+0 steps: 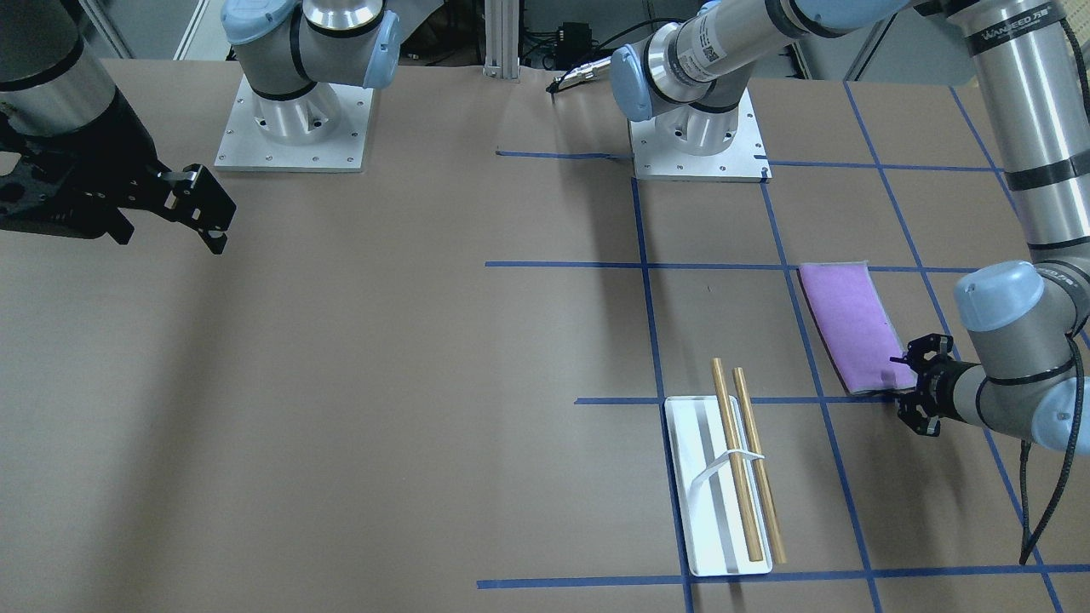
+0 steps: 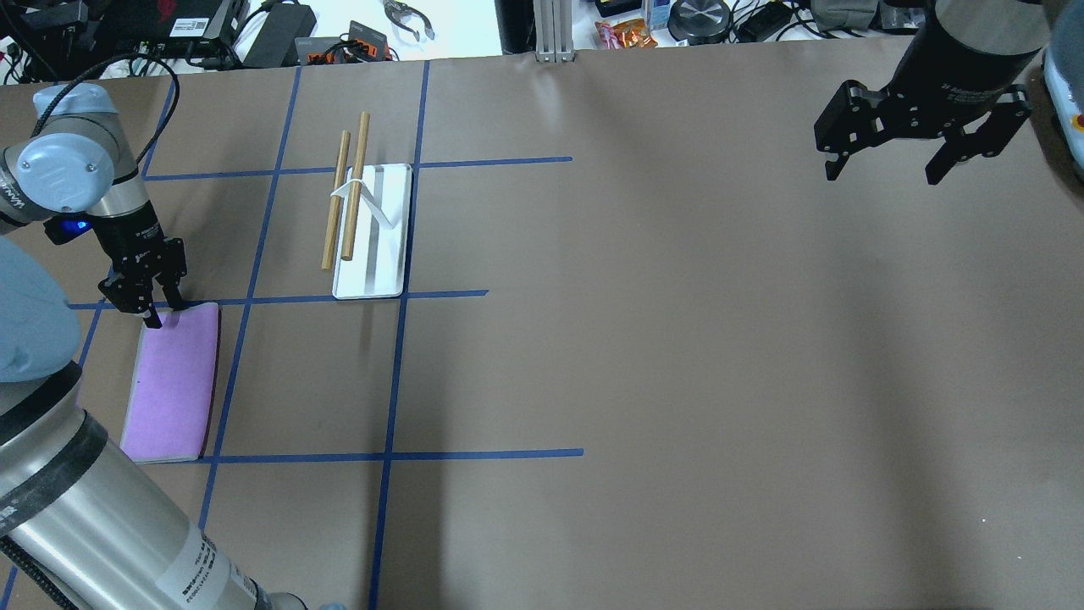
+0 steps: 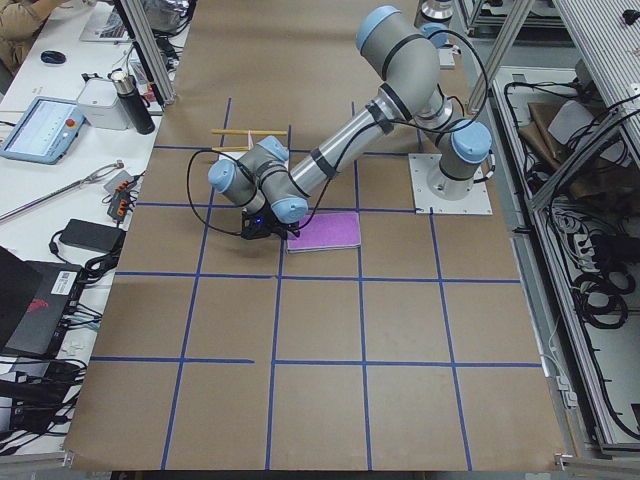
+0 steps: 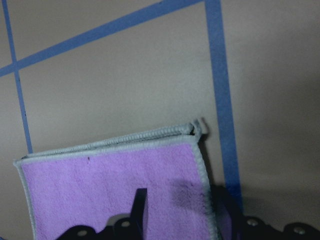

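A folded purple towel (image 1: 853, 322) with a pale edge lies on the gridded board, also in the top view (image 2: 171, 382) and the left view (image 3: 330, 233). My gripper (image 1: 899, 378) is low at the towel's near edge. In the left wrist view its fingers stand apart, one over the purple cloth (image 4: 100, 185), the other at the hemmed side edge. Whether cloth is pinched between them is unclear.
A white tray (image 1: 705, 521) with two wooden sticks lies nearer the front, beside the towel. A second black gripper (image 2: 925, 132) hangs at the top right of the top view. The board's middle is clear.
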